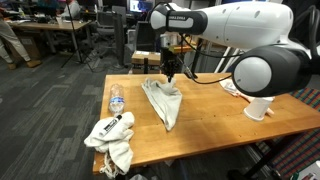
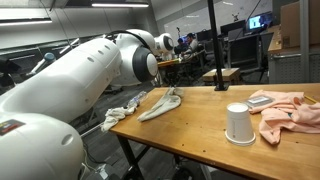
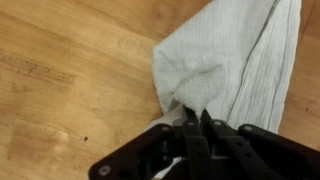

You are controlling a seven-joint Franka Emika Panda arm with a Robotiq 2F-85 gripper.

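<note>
A whitish cloth lies crumpled on the wooden table, toward its far side in exterior view 1. Its pale fabric also shows in exterior view 2. My gripper is shut on a pinched fold of this cloth, which bunches up at the fingertips in the wrist view. The rest of the cloth spreads over the table below and beyond the fingers. From exterior view 1, the gripper appears small and dark at the cloth's upper end.
A clear bottle and another white cloth with a dark item on it occupy the left side. A white cup and pink cloth are opposite. Bare table lies between.
</note>
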